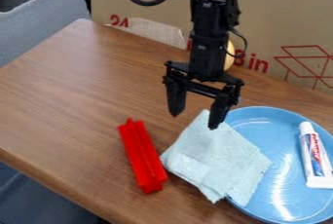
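Observation:
My black gripper (197,109) hangs open above the folded pale-blue cloth (217,160), its two fingers spread apart over the cloth's upper edge. The cloth lies on the wooden table, overlapping the left rim of a blue plate (286,130). A toothpaste tube (314,154) rests on the plate. A red object (142,156) lies on the table left of the cloth.
A yellow round object at the back is mostly hidden behind my arm. A cardboard panel (293,43) stands along the back. The wooden table (72,92) is otherwise clear on the left. A grey surface lies beyond its edges.

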